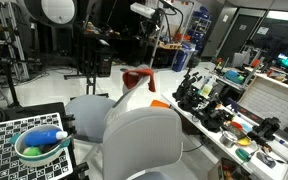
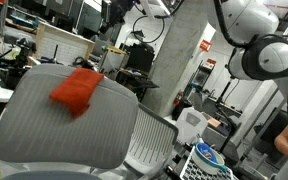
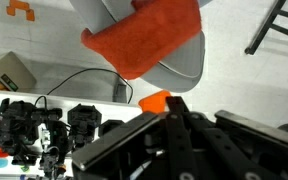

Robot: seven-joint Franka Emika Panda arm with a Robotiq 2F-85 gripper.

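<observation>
A red cloth [image 1: 137, 77] rests over the top of a light grey chair back [image 1: 131, 98]. In exterior view 2 the cloth [image 2: 76, 91] drapes down the face of the chair back [image 2: 29, 115]. From the wrist view, the cloth [image 3: 144, 38] lies across the chair top, apart from the fingers. My gripper is above the chair, its dark fingers showing at the bottom of the wrist view. No cloth shows between them, but how far apart the fingertips stand is hard to make out.
A bowl of coloured items [image 1: 42, 140] stands on a black-and-white grid at the left. Another grey chair [image 1: 144, 145] is in front. A cluttered white table [image 1: 199, 125] runs along the right, and an orange item [image 3: 156, 101] lies near its edge.
</observation>
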